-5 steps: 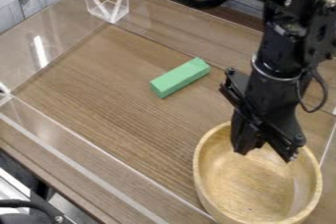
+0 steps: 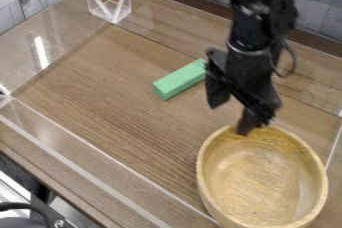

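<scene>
The black gripper [image 2: 234, 107] is raised over the table just behind a large yellow bowl [image 2: 261, 182], with its fingers open and pointing down. Nothing shows between its fingers. A green block [image 2: 179, 81] lies on the wooden table to the left of the gripper, partly beside the arm.
A clear plastic holder [image 2: 110, 2] stands at the back left. The table [image 2: 100, 102] is clear at the left and middle, with its edge running along the lower left. The bowl fills much of the front right.
The gripper has risen out of the bowl area and moved back and slightly left, toward the green block. The bowl and block look unmoved.
</scene>
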